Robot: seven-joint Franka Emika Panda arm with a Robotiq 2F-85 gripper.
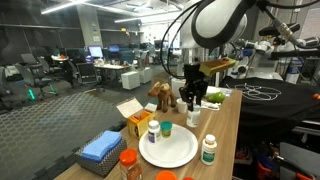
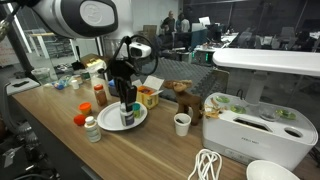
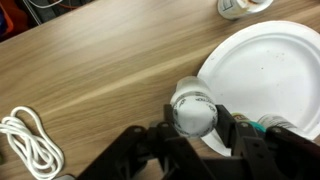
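Note:
My gripper (image 1: 192,105) is shut on a small white bottle (image 1: 193,118), held upright beside the right rim of the white plate (image 1: 168,155). In the wrist view, the held bottle's white cap (image 3: 194,112) sits between the dark fingertips and overlaps the plate's edge. On the plate stand another white bottle (image 1: 153,133) and a green cup (image 1: 166,129). A further white bottle (image 1: 208,152) stands on the table, off the plate, on the near right. How far the held bottle is above the surface is hard to tell.
Orange-lidded jars (image 1: 130,165) stand at the near left, with a blue sponge-like block (image 1: 101,146) beyond. An open box (image 1: 134,116), a toy animal (image 2: 187,97) and a white mug (image 2: 182,124) are behind. A white cable (image 3: 35,142) lies on otherwise bare wood.

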